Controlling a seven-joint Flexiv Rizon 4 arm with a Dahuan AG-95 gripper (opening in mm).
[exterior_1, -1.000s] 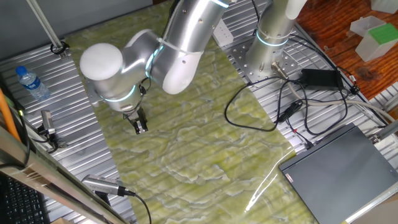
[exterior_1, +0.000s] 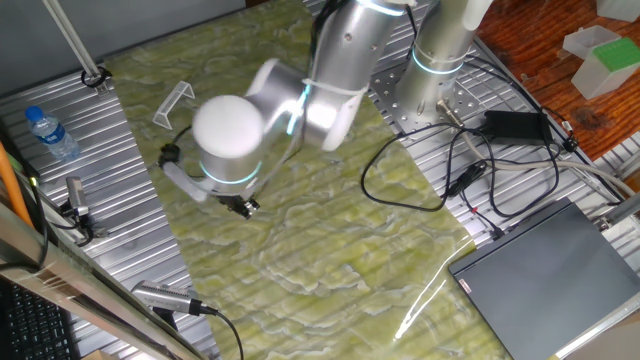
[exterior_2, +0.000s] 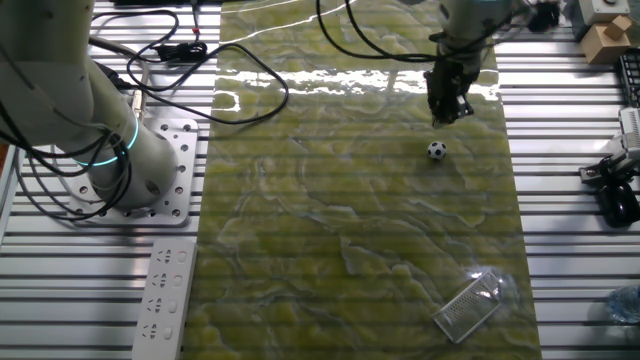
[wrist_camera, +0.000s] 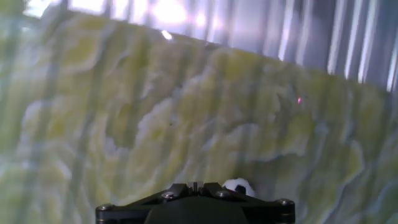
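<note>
My gripper appears shut in the wrist view, its fingertips together with nothing visible between them. A small black-and-white ball (wrist_camera: 239, 186) shows just right of the tips, partly hidden behind the gripper. Exterior view 2 has this ball (exterior_2: 437, 150) resting on the green marbled mat (exterior_2: 330, 200), with the gripper (exterior_2: 440, 118) apart from it and higher in the picture. In exterior view 1 the gripper (exterior_1: 248, 208) hangs over the mat's left part, and I cannot make out the ball there.
A pale grater-like piece (exterior_2: 468, 306) lies on the mat, away from the ball. Black cables (exterior_1: 400, 200) loop onto the mat near the arm's base. A laptop (exterior_1: 550, 280) and a water bottle (exterior_1: 52, 135) stand at opposite sides. Much of the mat is bare.
The arm's wrist has shifted right in exterior view 1 and turned, with the gripper slightly further right. The pale piece, previously hidden by the arm, now shows.
</note>
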